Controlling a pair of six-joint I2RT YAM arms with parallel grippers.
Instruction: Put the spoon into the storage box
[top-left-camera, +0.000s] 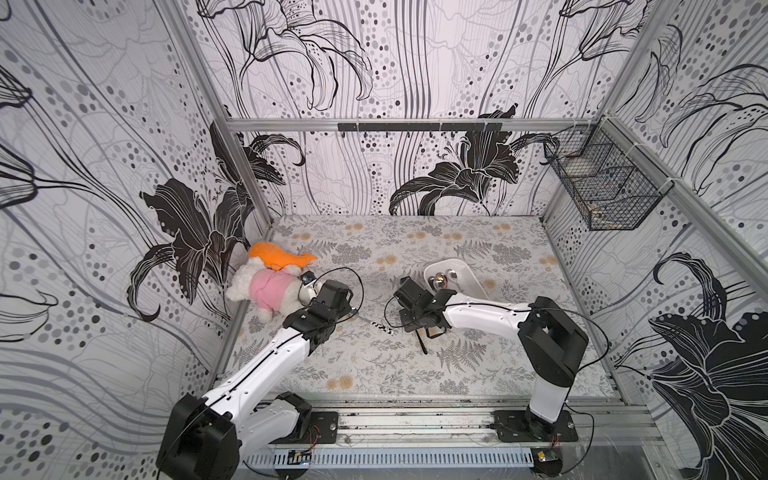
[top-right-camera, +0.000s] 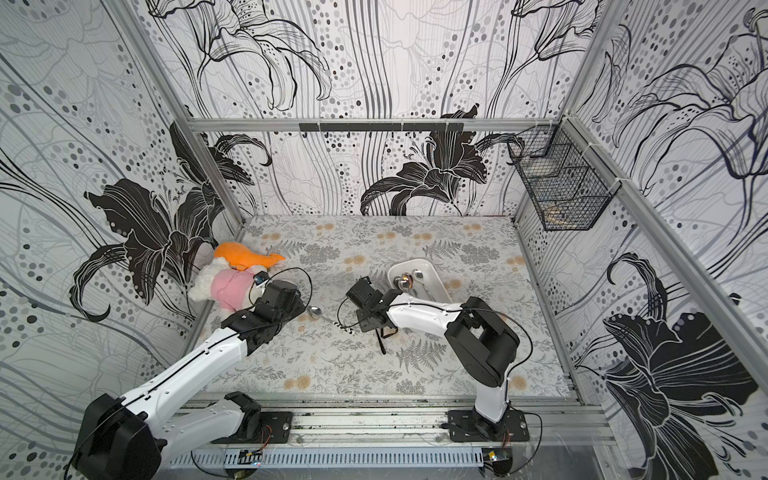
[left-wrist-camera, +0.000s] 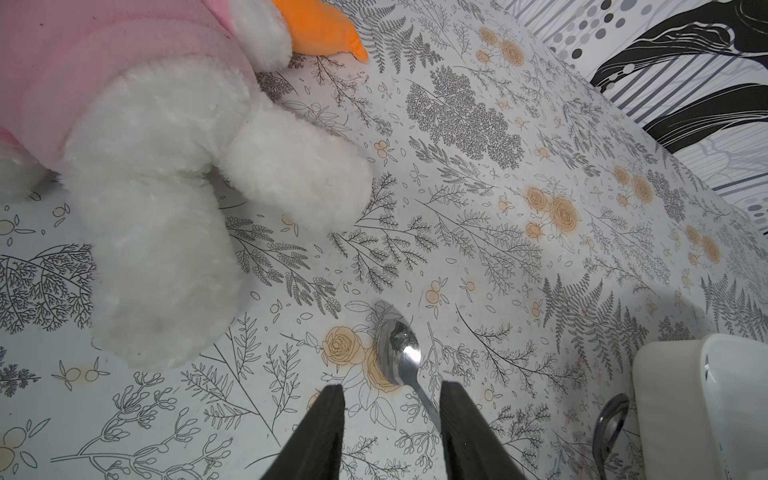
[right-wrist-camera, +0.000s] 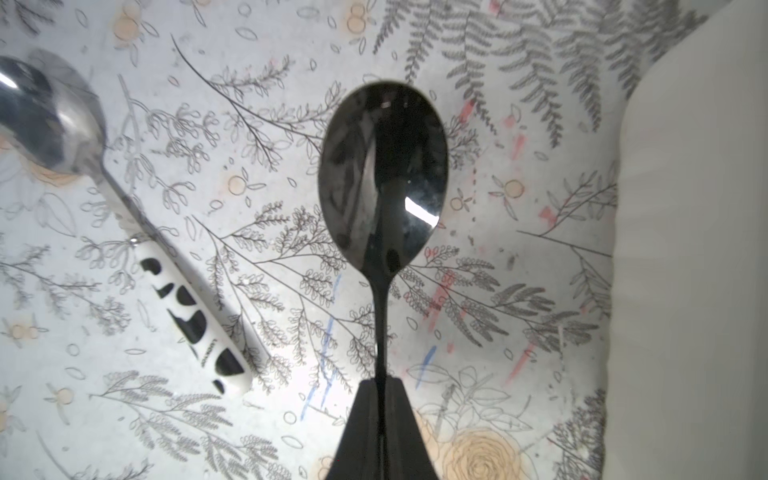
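A dark metal spoon has its handle clasped between the fingertips of my right gripper, bowl pointing forward, raised over the table. The storage box is white; its wall runs along the right side of the right wrist view, right of the held spoon. Inside it, several shiny spoons show in the top right view. A second spoon, with a black-and-white spotted handle, lies on the table to the left. My left gripper stands open above the table, nothing between its fingers.
A plush toy in pink lies at the left, beside an orange plush piece. A wire basket hangs high on the right wall. The table's back middle is clear.
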